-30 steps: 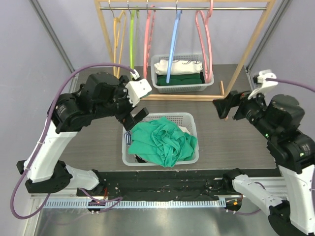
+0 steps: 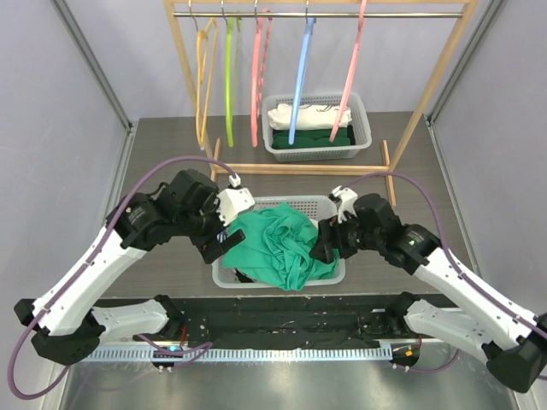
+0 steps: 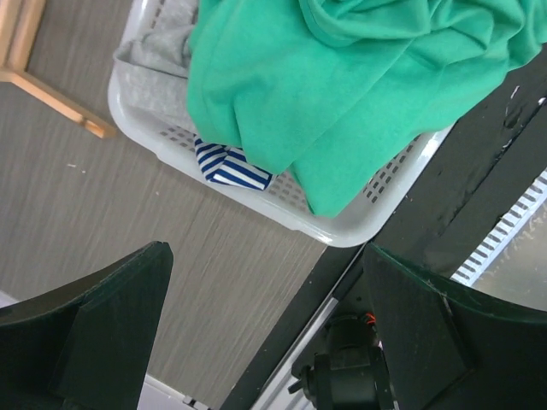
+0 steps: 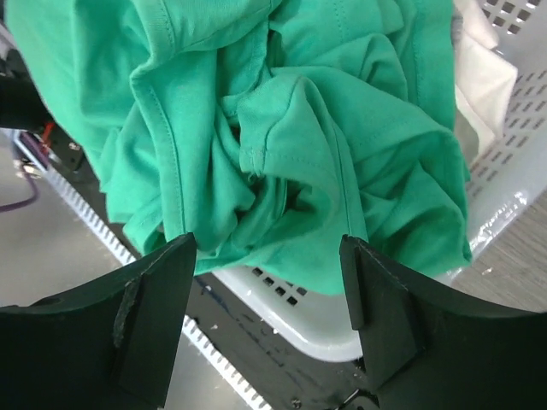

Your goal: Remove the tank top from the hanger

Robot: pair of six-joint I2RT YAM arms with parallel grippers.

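A heap of green cloth (image 2: 278, 243), perhaps the tank top, fills most of the near basket (image 2: 327, 205); no hanger shows in it. At the basket's left side stands my left gripper (image 2: 220, 246), open and empty. In the left wrist view its black fingers (image 3: 111, 329) are wide apart, the green cloth beyond them. My right gripper (image 2: 325, 243) is at the cloth's right edge. The right wrist view has its open fingers (image 4: 141, 320) just short of the folds, with no cloth pinched. Several empty hangers, among them a blue hanger (image 2: 302, 81), hang from the rail (image 2: 385, 14).
Under the rack, a far basket (image 2: 363, 128) holds folded white cloth (image 2: 308, 116) and dark green cloth. Grey cloth (image 3: 158, 73) and a striped cloth (image 3: 232, 166) lie beneath the green heap. Floor on either side of the near basket is clear.
The right arm has swung left and down from the right side to the green cloth. My left gripper has lowered slightly toward the basket's left side. The pink hanger at right has swayed.
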